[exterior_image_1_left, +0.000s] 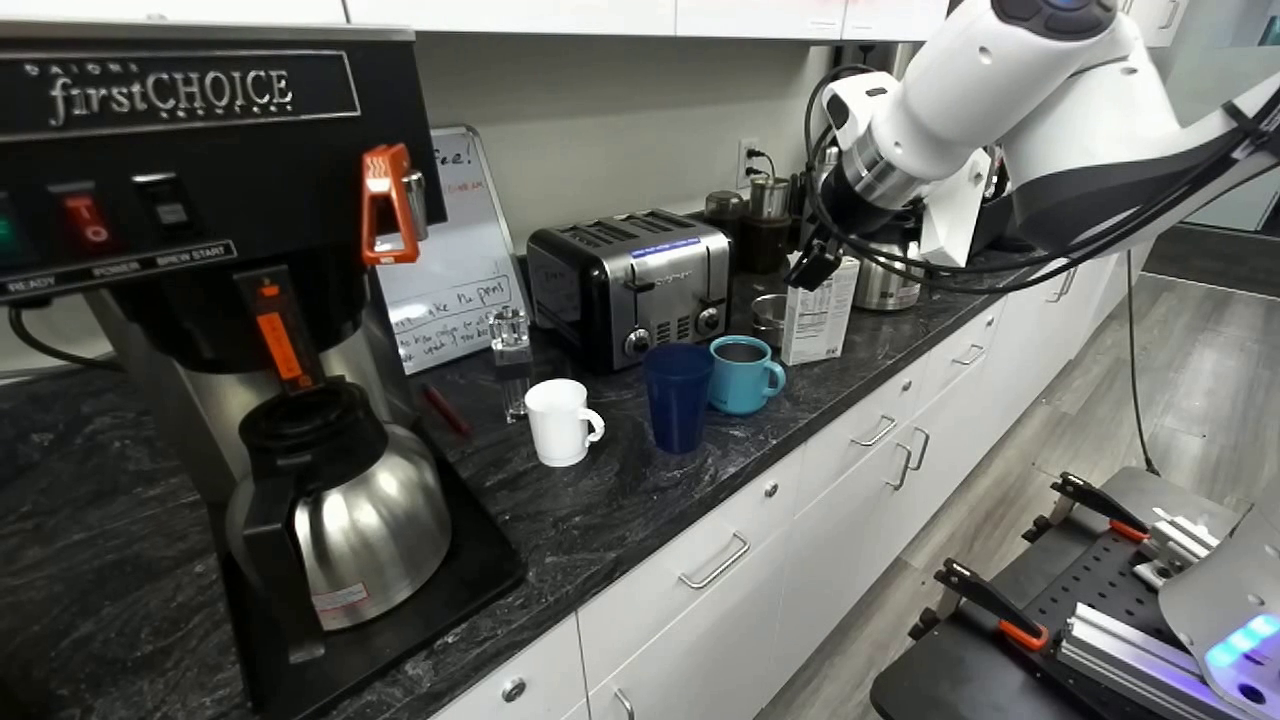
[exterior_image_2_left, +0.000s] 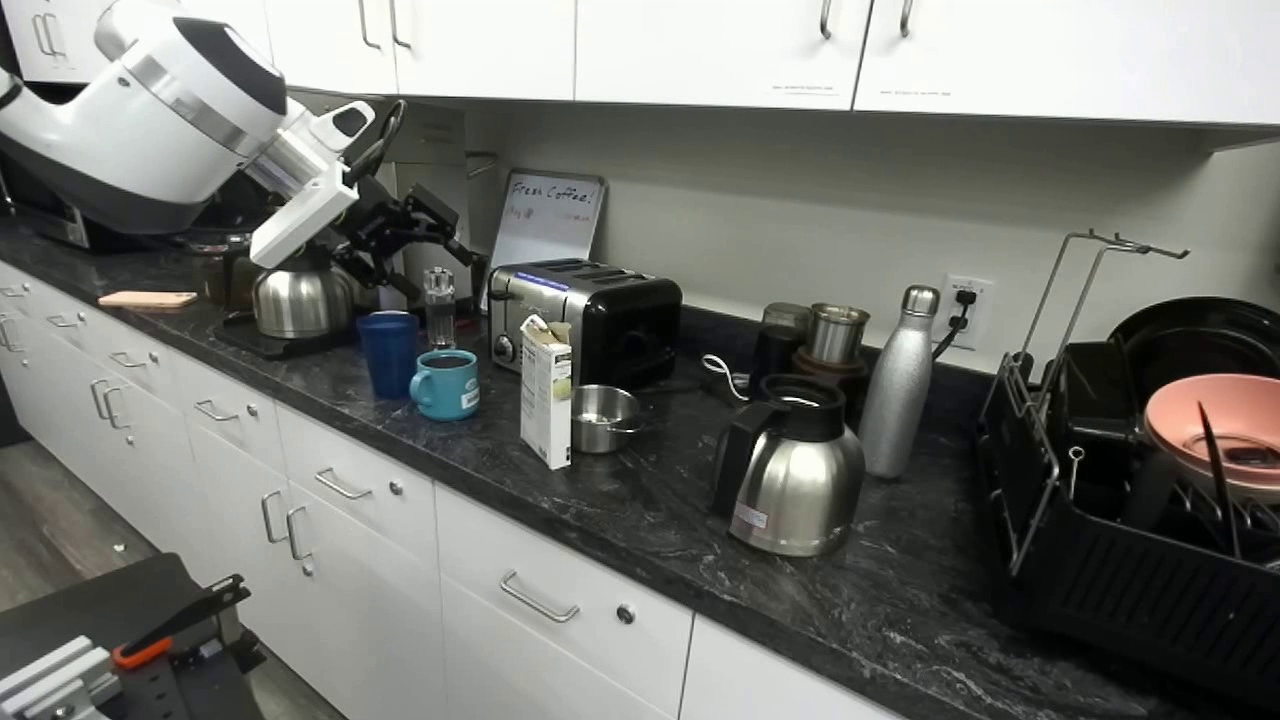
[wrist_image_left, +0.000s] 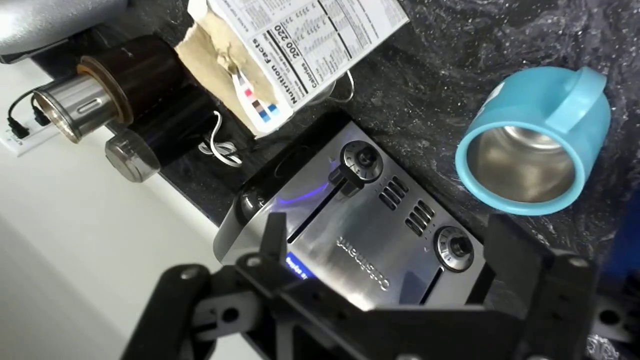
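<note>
My gripper stands open in the wrist view, nothing between its fingers, with the silver and black toaster (wrist_image_left: 360, 252) filling the background behind them. A teal mug (wrist_image_left: 534, 90) appears empty and lies to the right in that view, clear of the fingers. In exterior view 1 a dark blue cup (exterior_image_1_left: 679, 402) stands beside the teal mug (exterior_image_1_left: 741, 382), and a white mug (exterior_image_1_left: 558, 422) is to their left. The opened white carton (exterior_image_2_left: 547, 396) stands upright in front of a small metal pot (exterior_image_2_left: 602, 420). In exterior view 2 my gripper (exterior_image_2_left: 446, 264) hangs above the counter, left of the toaster.
A coffee maker with a steel carafe (exterior_image_1_left: 372, 528) occupies one end of the counter. A second carafe (exterior_image_2_left: 798, 480), a grey bottle (exterior_image_2_left: 897, 384) and a dish rack (exterior_image_2_left: 1152, 588) stand toward the other end. A clear grinder (exterior_image_2_left: 439, 306) is near the toaster. White cabinets overhang the wall.
</note>
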